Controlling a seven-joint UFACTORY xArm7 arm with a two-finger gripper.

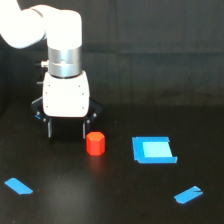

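A small red block (96, 143) rests on the dark table, left of the middle of the view. Just to its left, my white gripper (67, 132) points downward with its two dark fingers spread apart. Nothing shows between them. The right finger (85, 128) appears close to the block's upper left side; whether they touch cannot be told from this angle. A square outlined in blue tape (137, 150), with a pale middle, lies to the right of the block.
Short strips of blue tape lie on the table at the left (18, 186) and at the lower right (188, 195). Open dark table lies between the block and the square, and across the front. A dark backdrop rises behind.
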